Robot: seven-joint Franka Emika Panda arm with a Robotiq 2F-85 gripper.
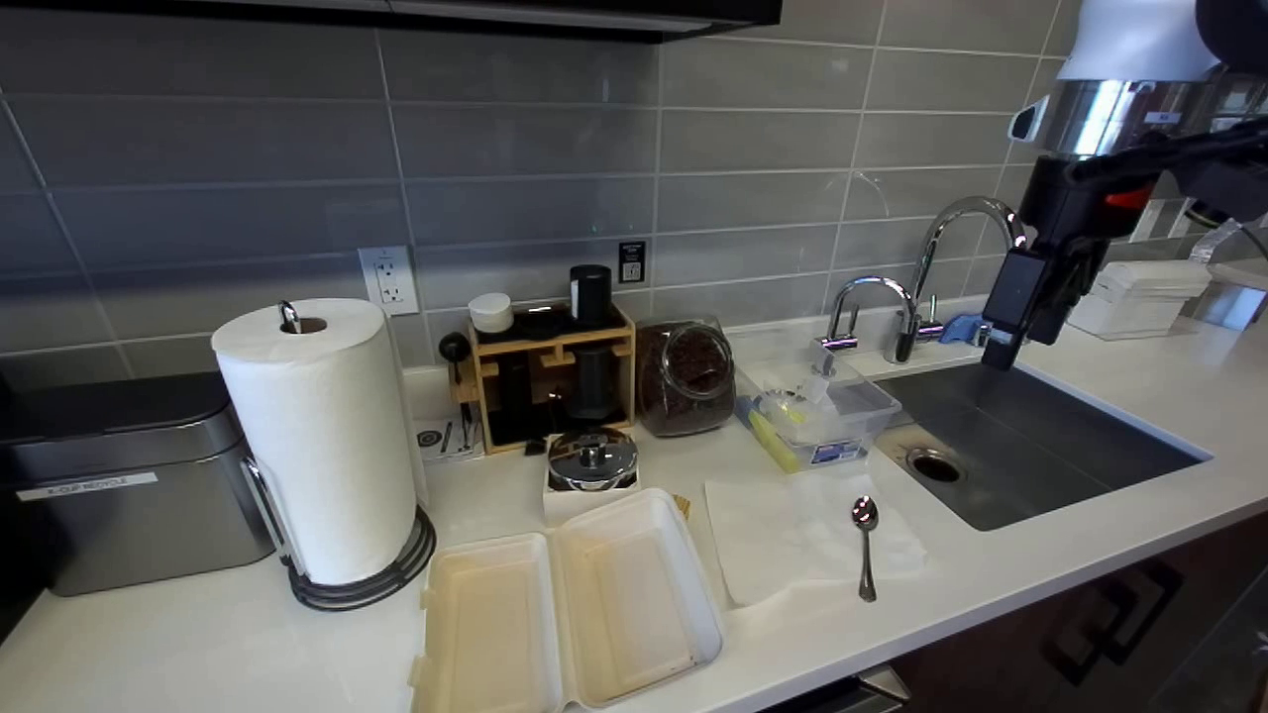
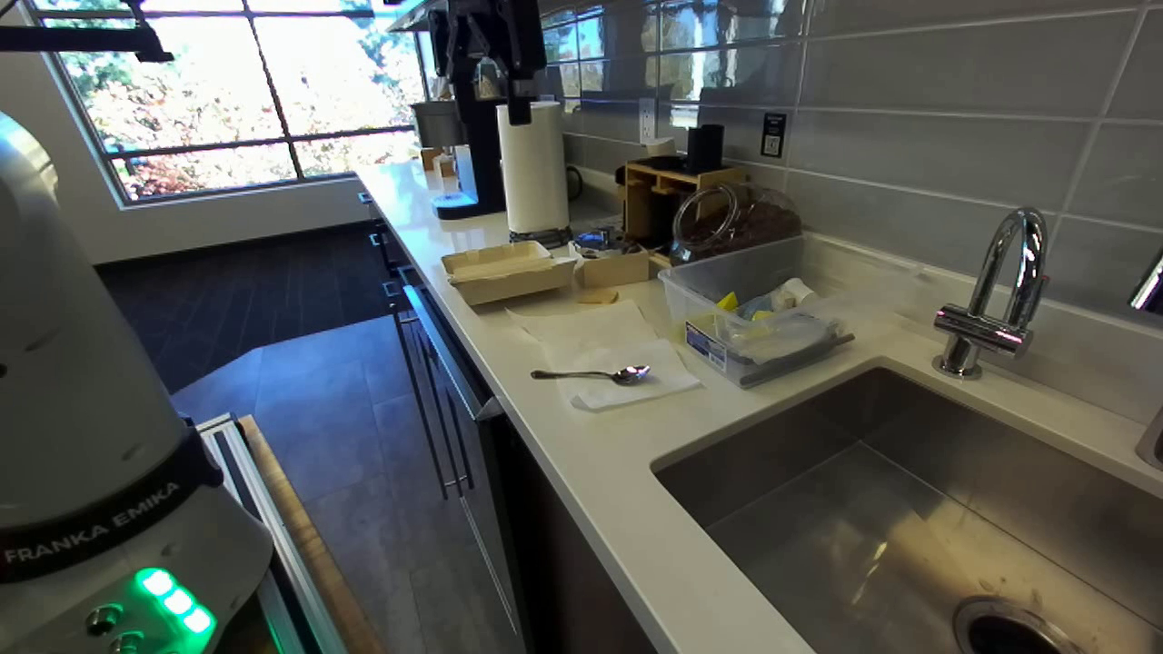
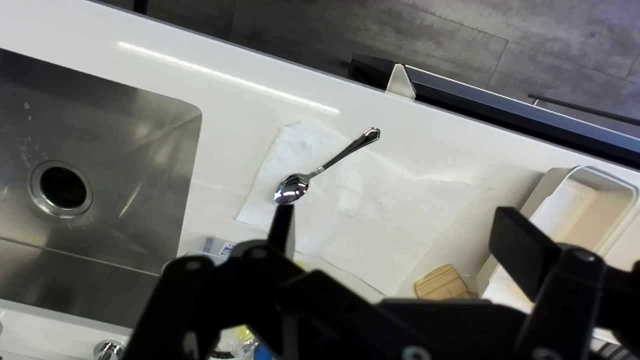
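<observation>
My gripper is held high above the counter, its two black fingers wide apart in the wrist view with nothing gripped between them. In exterior view 1 the gripper (image 1: 1019, 327) appears at the upper right, well above everything on the worktop. A shiny metal spoon (image 3: 294, 187) lies on a white paper towel (image 3: 390, 222), bowl on the paper and handle towards the counter's front edge. The same spoon (image 2: 611, 375) shows in exterior view 2. To the towel's left, in exterior view 1, rests an opened, empty takeout container (image 1: 636, 594).
Right of the towel, in exterior view 1, lies the sink (image 1: 1046, 440), with a faucet (image 1: 874, 283) behind. A clear plastic bin (image 1: 874, 410) holds small items. Along the back are a jar (image 1: 686, 378), a wooden organizer (image 1: 553, 345) and a paper towel roll (image 1: 321, 440).
</observation>
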